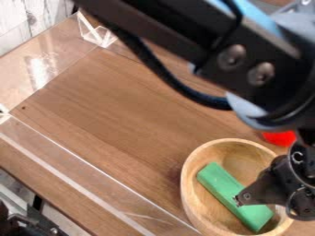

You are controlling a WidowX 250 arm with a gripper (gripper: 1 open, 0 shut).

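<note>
A wooden bowl [198, 172] sits at the lower right of the table, holding a green block [229, 192] that lies diagonally in it. My gripper [264, 192] is at the bowl's right side, partly over the block's right part and cut off by the frame edge. Whether its fingers are open or shut is hard to make out.
A red object [277, 137] shows behind the arm, above the bowl. The wooden table [105, 111] is clear to the left, with clear strips along its front-left edge. Dark machinery sits at the bottom left corner.
</note>
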